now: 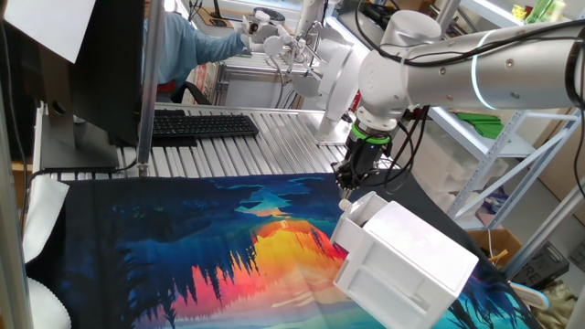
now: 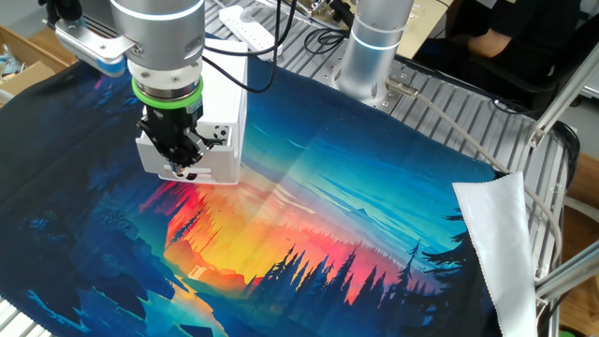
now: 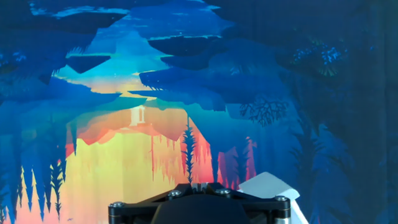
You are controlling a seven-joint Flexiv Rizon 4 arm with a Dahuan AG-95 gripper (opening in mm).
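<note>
A white box (image 1: 416, 256) with a drawer-like part (image 1: 355, 228) jutting from one side stands on the printed cloth. My gripper (image 1: 345, 194) points down at that part's outer end, close to a small white piece (image 1: 345, 206); whether they touch is unclear. From the opposite side, the gripper (image 2: 187, 172) hangs in front of the box (image 2: 220, 103) and covers some of its near face. In the wrist view the fingertips of my gripper look drawn together, with nothing visible between them. A white corner (image 3: 268, 185) shows just beyond its right side.
The dark cloth (image 2: 346, 215) with a bright landscape print covers the table and is mostly bare. A keyboard (image 1: 203, 124) and a monitor (image 1: 78, 91) stand beyond it. A white cloth flap (image 2: 501, 243) lies at one edge. Cables hang along the arm.
</note>
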